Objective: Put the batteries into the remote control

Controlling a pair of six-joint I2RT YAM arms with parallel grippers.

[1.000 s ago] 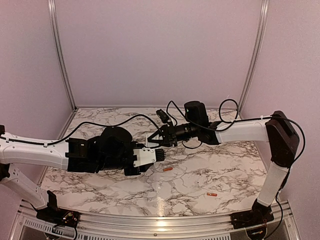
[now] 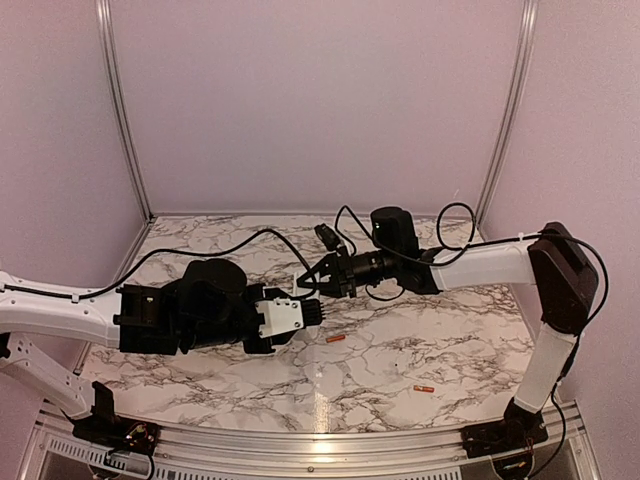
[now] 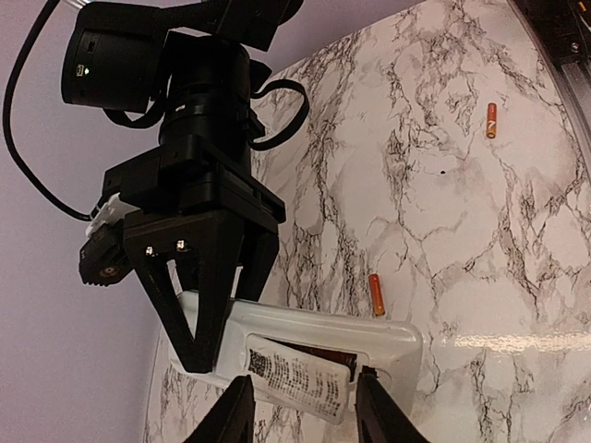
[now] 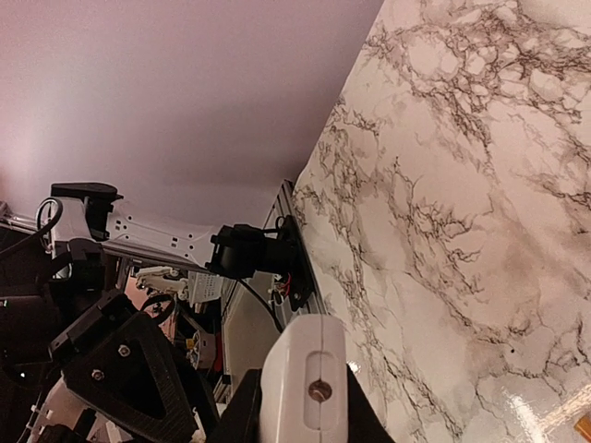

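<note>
A white remote control is held in the air by my right gripper (image 2: pixel 326 280), shut on one end of it; in the right wrist view the white remote (image 4: pixel 304 388) fills the bottom middle. A printed battery cover (image 3: pixel 295 374) sits tilted in its back, with a dark slot along it. My left gripper has its fingertips at the cover's lower side; whether they grip anything is unclear. Two orange batteries lie apart on the marble table, one (image 2: pixel 335 338) near the middle, the other (image 2: pixel 424 389) at front right.
The marble table (image 2: pixel 470 340) is otherwise clear, bounded by pale walls and a metal rail (image 2: pixel 310 440) along the front. Black cables loop over both arms.
The left arm has moved slightly up, left and toward the front; the right arm has shifted very slightly down. The batteries have not moved.
</note>
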